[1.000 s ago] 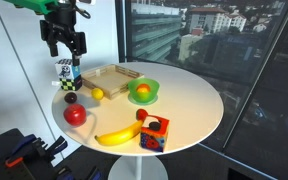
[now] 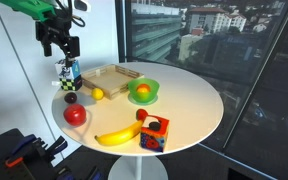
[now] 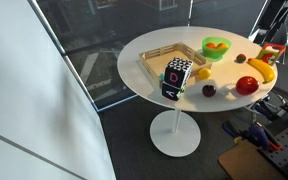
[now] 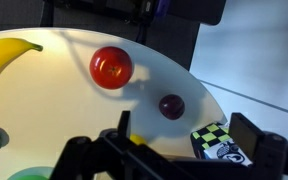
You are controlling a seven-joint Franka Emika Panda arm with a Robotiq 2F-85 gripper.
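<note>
High over the table's left end, my gripper (image 2: 60, 48) hangs open with nothing between its fingers. From the wrist view, the open gripper looks down on a dark plum (image 4: 172, 107), a red apple (image 4: 111, 68) and part of a checkered block (image 4: 218, 143). A yellow lemon (image 2: 97, 93) lies near the plum (image 2: 70, 98); the apple (image 2: 75, 116) rests at the near left edge. The patterned block (image 3: 175, 79) stands upright close to the rim.
A shallow wooden tray (image 2: 110, 79) lies at the back left, beside a green bowl (image 2: 144, 96) holding an orange fruit. Toward the front are a banana (image 2: 119, 133), a small red fruit (image 2: 141, 115) and a colourful cube (image 2: 154, 134). The table's right side is clear.
The gripper has shifted slightly left in exterior view 1 over the last second. The things on the table appear unmoved.
</note>
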